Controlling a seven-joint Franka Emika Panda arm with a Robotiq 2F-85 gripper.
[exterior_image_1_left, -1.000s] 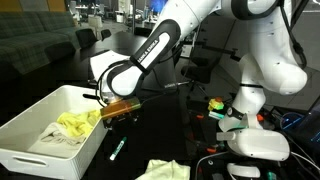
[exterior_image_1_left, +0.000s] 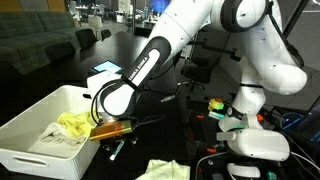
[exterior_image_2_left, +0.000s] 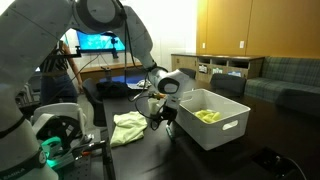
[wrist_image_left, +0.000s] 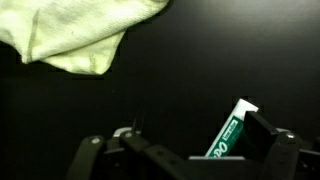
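Note:
A white and green marker-like stick (wrist_image_left: 232, 130) lies on the dark table, partly covered by my right finger in the wrist view. My gripper is open just above it, with the stick nearer the right finger than the left. In exterior view 1 the same stick (exterior_image_1_left: 117, 150) shows under the gripper (exterior_image_1_left: 114, 138). Whether a finger touches it I cannot tell.
A white box (exterior_image_1_left: 40, 149) holding yellow cloth (exterior_image_1_left: 75, 123) stands beside the gripper. Another pale yellow cloth (wrist_image_left: 85, 30) lies flat on the table. Between that cloth and the stick the tabletop is bare.
The arm has come down and to the left in exterior view 1, bringing the gripper over the stick. The stick, box and cloths look unmoved.

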